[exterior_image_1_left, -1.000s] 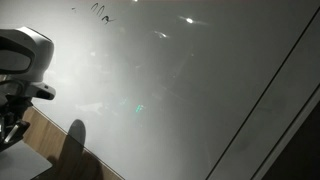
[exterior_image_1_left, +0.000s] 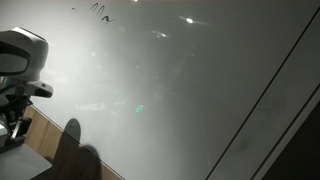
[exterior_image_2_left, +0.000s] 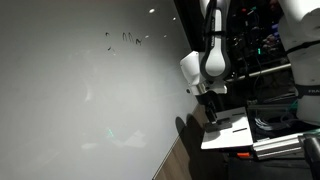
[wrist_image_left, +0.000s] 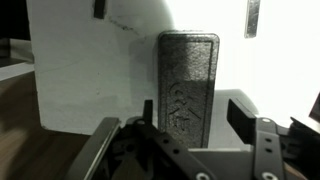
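A dark eraser-like block (wrist_image_left: 187, 84) with a textured face and lighter rim lies lengthwise on a white surface in the wrist view. My gripper is above its lower part, one finger on each side, with gaps to both edges; the fingers stand apart. In exterior view 1 the gripper (exterior_image_1_left: 15, 132) is low at the left edge, its fingers dim. Exterior view 2 has the gripper (exterior_image_2_left: 211, 112) over a small white table (exterior_image_2_left: 225, 139), where the block is too dark to make out.
A large whiteboard (exterior_image_1_left: 170, 90) fills exterior view 1, with black scribble (exterior_image_1_left: 101, 13) near the top and a small green mark (exterior_image_1_left: 139, 108). Two dark strips (wrist_image_left: 99, 8) lie near the wrist view's top edge. Cables (exterior_image_2_left: 270, 125) clutter the right side.
My arm has shifted slightly to the left in exterior view 1, and its shadows on the whiteboard have shifted. The whiteboard marks look the same.
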